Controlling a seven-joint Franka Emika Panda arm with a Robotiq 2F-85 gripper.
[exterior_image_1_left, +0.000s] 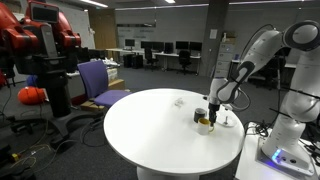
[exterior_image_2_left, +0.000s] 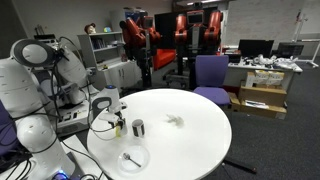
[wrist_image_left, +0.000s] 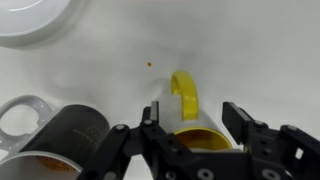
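Observation:
A mug with a yellow inside and yellow handle (wrist_image_left: 185, 92) shows between the fingers of my gripper in the wrist view. The fingers stand apart, with room on both sides of the handle, and the gripper hides part of the mug body. In exterior view 1 the mug (exterior_image_1_left: 204, 128) looks white outside and stands upright near the table's right side. My gripper (exterior_image_1_left: 212, 119) is low, right at this mug. Exterior view 2 shows the yellow of the mug (exterior_image_2_left: 118, 130) just below the gripper, though the fingers are too small there to make out.
A dark mug (wrist_image_left: 73, 132) with a pale handle and brown contents is close on the left in the wrist view. A white plate (exterior_image_2_left: 145, 158) bearing a small object lies nearby, and a crumpled pale item (exterior_image_2_left: 175, 121) farther off. Much of the white table (exterior_image_1_left: 150, 125) is bare.

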